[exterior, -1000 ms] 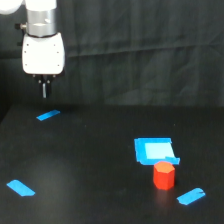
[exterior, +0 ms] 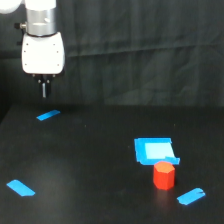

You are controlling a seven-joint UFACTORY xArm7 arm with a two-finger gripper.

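At the upper left my gripper [exterior: 43, 88] hangs pointing down, above the back edge of the black table [exterior: 90, 160]. Its tip is small and dark in the camera view, and I cannot tell whether it is open or shut. Far off to its right, a red block [exterior: 164, 176] with a many-sided outline rests on the table. Just behind the block lies a white square with a blue border [exterior: 157, 151]. The gripper is well apart from both.
Blue tape strips lie flat on the table: one strip [exterior: 48, 115] near the gripper, another strip [exterior: 20, 188] at the front left, a third strip [exterior: 191, 197] at the front right. A dark curtain [exterior: 140, 50] closes the back. The table's middle is clear.
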